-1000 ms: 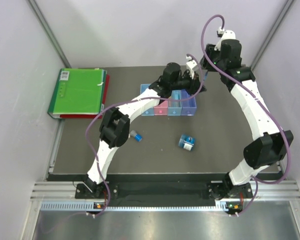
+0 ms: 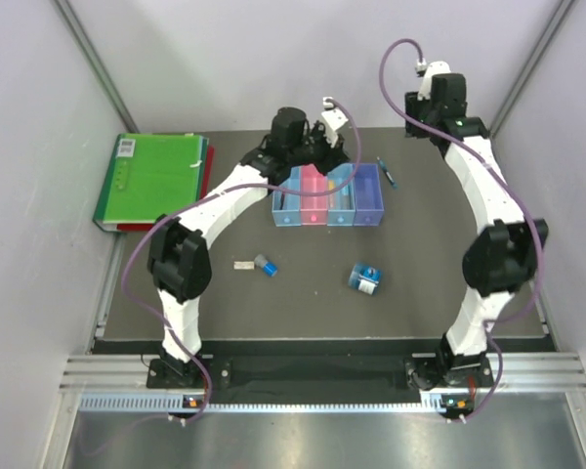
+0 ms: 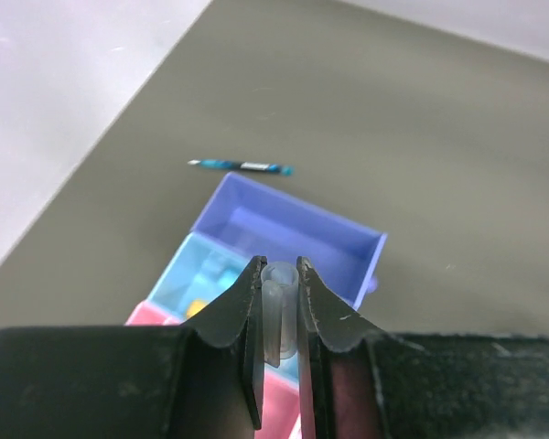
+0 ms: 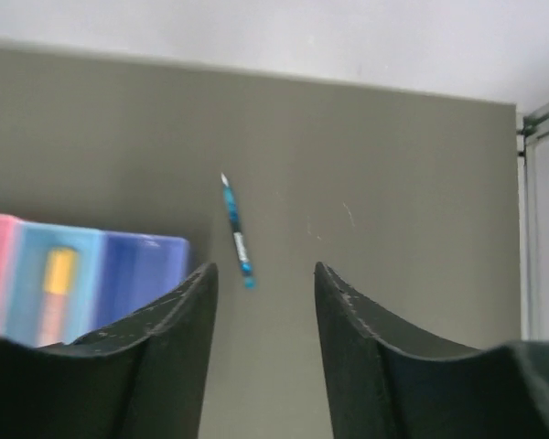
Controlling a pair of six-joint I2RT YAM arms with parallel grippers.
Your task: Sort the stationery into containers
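Observation:
A row of joined bins stands at the back centre: a light blue bin [image 2: 286,216], a pink bin [image 2: 313,216], another blue bin [image 2: 341,217] and a purple bin [image 2: 368,207]. My left gripper is shut on a clear, whitish tube like a pen cap [image 3: 279,311], held above the bins. A blue pen [image 4: 236,229], its pale tip bare, lies on the table to the right of the purple bin. The right gripper hangs open above the table at the back right, nothing between its fingers. The purple bin looks empty; a yellow-ended item [image 4: 60,272] lies in the blue bin beside it.
Left of the bins, a green folder [image 2: 154,181] lies on red ones. A small pale block [image 2: 244,265] and a blue-ended piece [image 2: 266,265] lie front left; a blue-lidded jar [image 2: 364,278] lies front centre. Free table stretches to the right.
The pen, earlier up between the two grippers, now lies on the table. My left gripper has moved left, away from the right one, with the clear tube in it. The right arm has shifted slightly.

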